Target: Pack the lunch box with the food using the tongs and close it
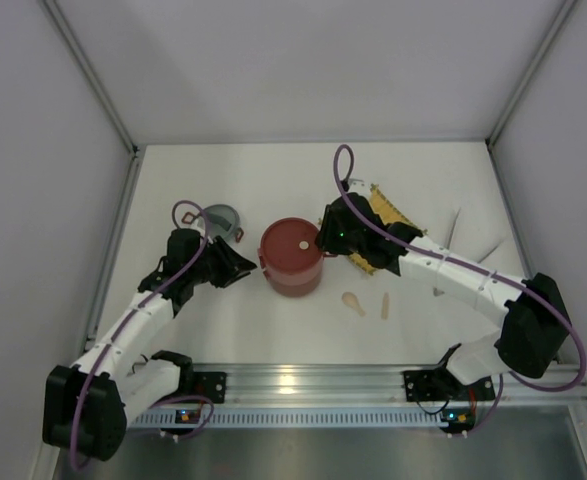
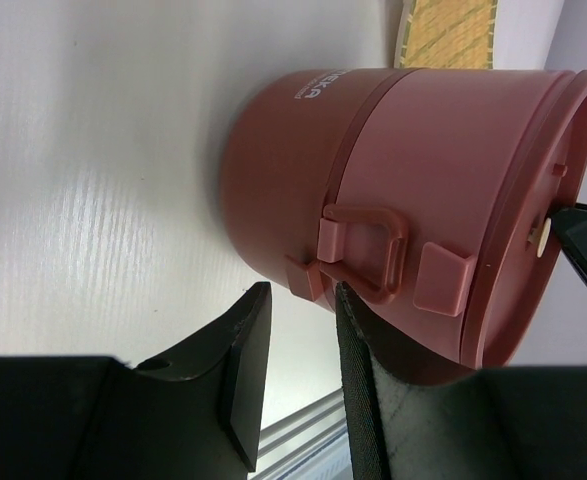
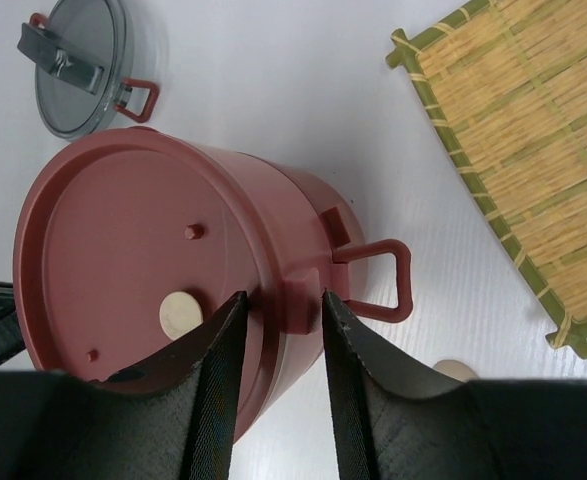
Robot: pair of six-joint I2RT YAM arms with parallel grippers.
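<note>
The red lunch box (image 1: 289,262) stands mid-table; its lid (image 3: 123,260) carries a cream knob. In the right wrist view my right gripper has its fingertips at the lid's rim beside the side handle, one over the lid, one just outside it; it is open. My left gripper is at the box's other side, fingertips parted just short of the latch and handle (image 2: 398,255), with nothing seen held between them.
A grey glass lid (image 3: 78,95) lies at the back left. A bamboo tray (image 3: 513,120) is right of the box. A wooden spoon (image 1: 351,300) and thin utensils lie on the right. The front left table is clear.
</note>
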